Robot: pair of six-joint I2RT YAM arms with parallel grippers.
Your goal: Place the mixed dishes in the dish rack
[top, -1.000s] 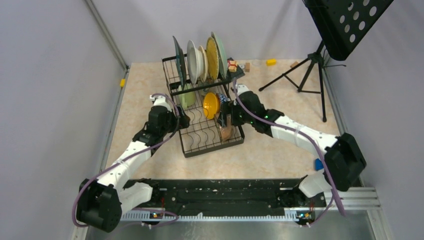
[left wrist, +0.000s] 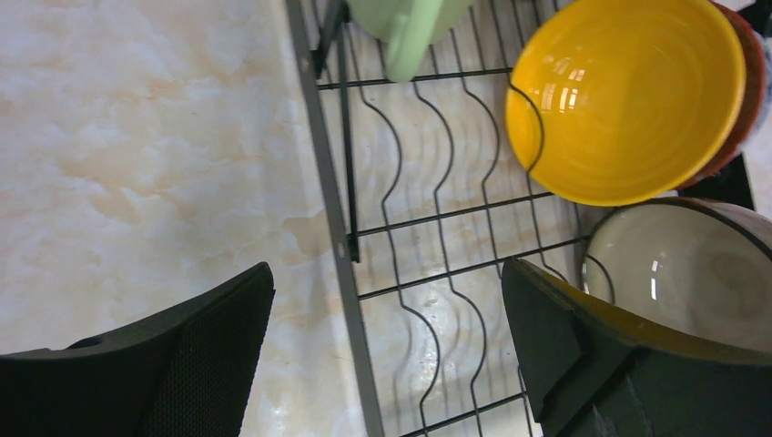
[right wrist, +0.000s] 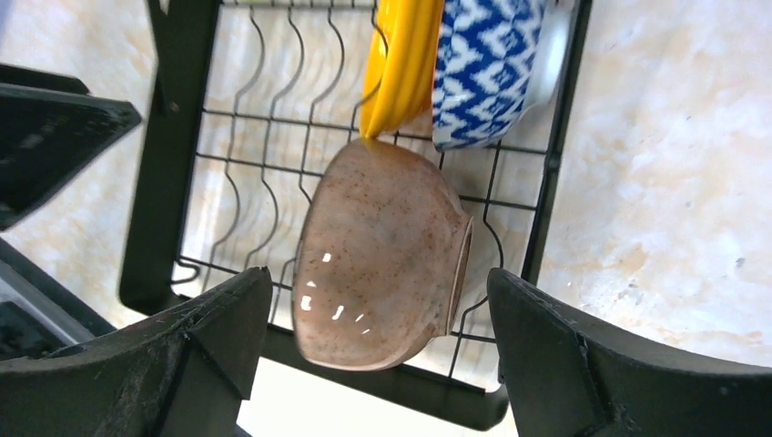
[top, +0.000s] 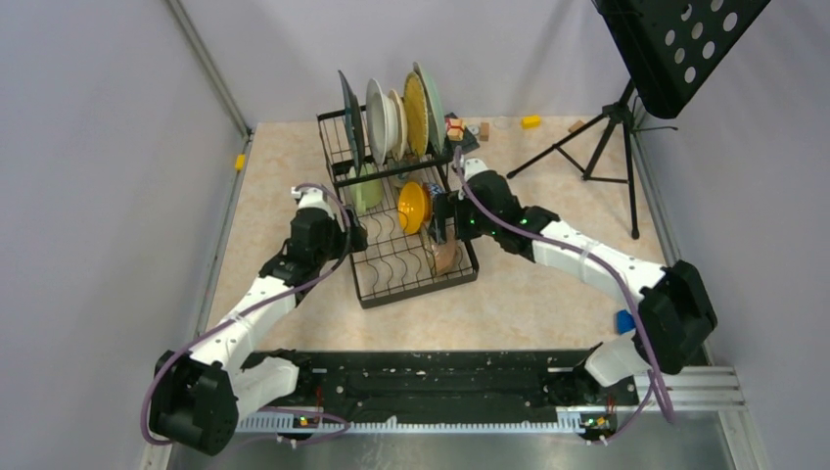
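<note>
The two-tier dish rack (top: 416,291) holds upright plates (top: 416,108) on top and, below, a green cup (top: 365,194), a yellow bowl (left wrist: 619,91), a blue-patterned bowl (right wrist: 482,64) and a brown bowl (right wrist: 378,250) lying at the front right. My left gripper hangs open over the rack's left edge, nothing between its fingers. My right gripper is over the brown bowl, its fingers apart on either side of it; whether they touch it is unclear.
A black stand (top: 622,117) is at the back right, with small blocks (top: 530,121) near the back wall. The table (top: 538,313) is clear left of the rack, with a blue block at front right.
My right arm is now slightly farther out toward the right than it was a second ago. The left arm has moved slightly to the left.
</note>
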